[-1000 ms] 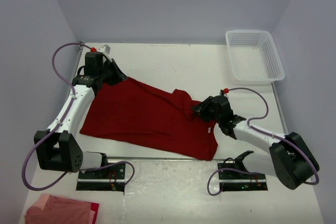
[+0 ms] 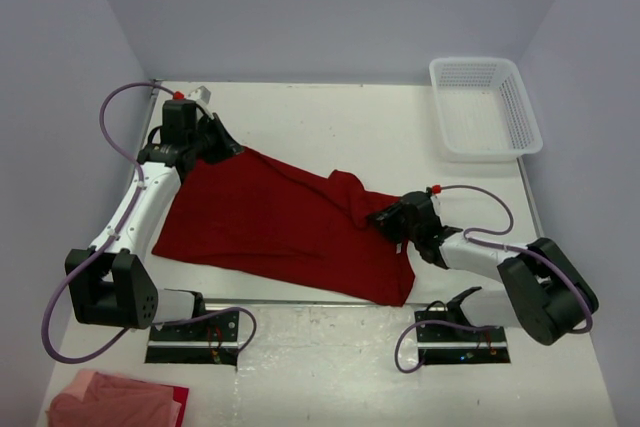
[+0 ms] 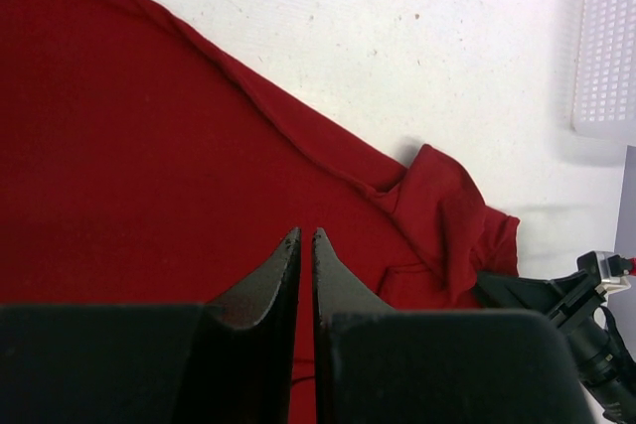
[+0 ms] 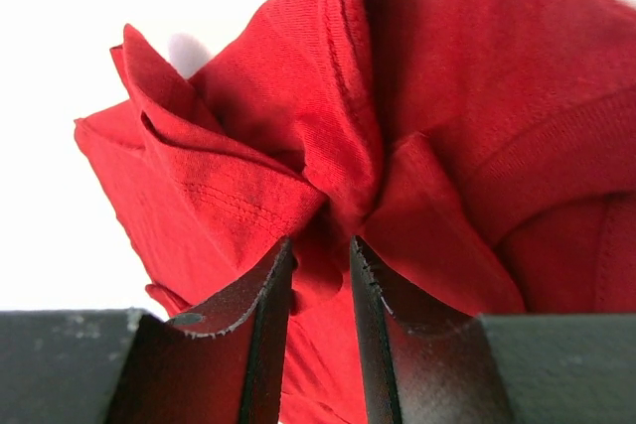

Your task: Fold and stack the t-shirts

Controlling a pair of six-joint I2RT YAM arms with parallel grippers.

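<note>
A dark red T-shirt (image 2: 270, 212) is spread over the left and middle of the table, its right part bunched into folds (image 3: 442, 211). Above its upper left edge hovers my left gripper (image 2: 240, 151), open only by a narrow slit with nothing between the fingers. Over on the right side, my right gripper is partly open, pointing down at the rumpled fabric (image 4: 234, 181). A fold of red cloth shows between and under its fingertips; whether they touch it I cannot tell.
A white plastic basket (image 2: 485, 65) stands empty at the back right. Off the front left edge lies a pinkish-red cloth pile (image 2: 115, 402). White table (image 2: 300, 112) is otherwise bare along the back, and walls close in the left, back and right.
My right gripper has shifted slightly toward the front over the bunched cloth, and its arm has swung a little. The left arm and the shirt look unchanged.
</note>
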